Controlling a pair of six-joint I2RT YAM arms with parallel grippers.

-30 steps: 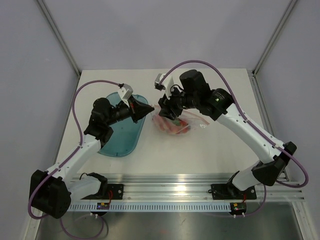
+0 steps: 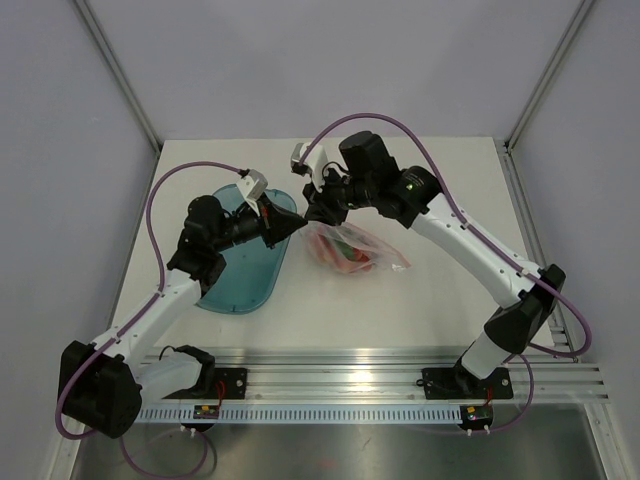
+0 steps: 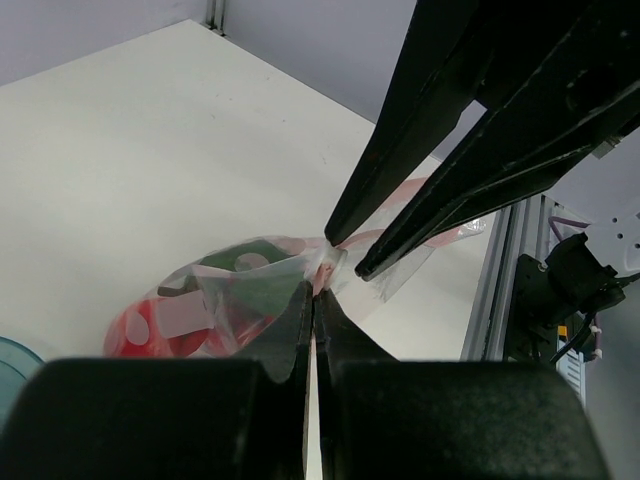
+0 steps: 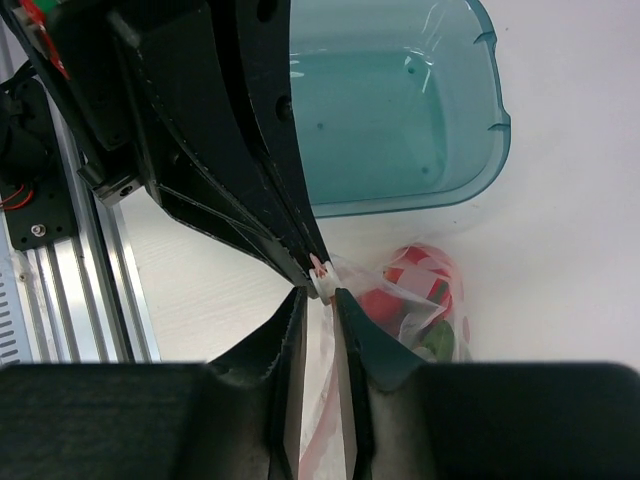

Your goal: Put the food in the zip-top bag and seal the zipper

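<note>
The clear zip top bag (image 2: 385, 253) lies on the table with red and green food (image 2: 350, 255) inside. My left gripper is shut on a corner of the bag's mouth; a pinched whitish-pink tip of film shows between its fingers. Close beside it, the right gripper stands part open with a gap between its fingertips. In the left wrist view, its two dark fingers (image 3: 450, 215) straddle the bag's edge (image 3: 345, 255) just past the left fingertips. From above, the arms hide that corner of the bag.
A teal bin (image 2: 232, 304) stands left of the bag, partly under the left arm. Bare white table (image 2: 445, 300) lies to the right and in front. A metal rail (image 2: 370, 378) runs along the front edge.
My right gripper has moved left along the bag's upper edge, up to the left gripper. The left arm and the bag's food have stayed nearly still.
</note>
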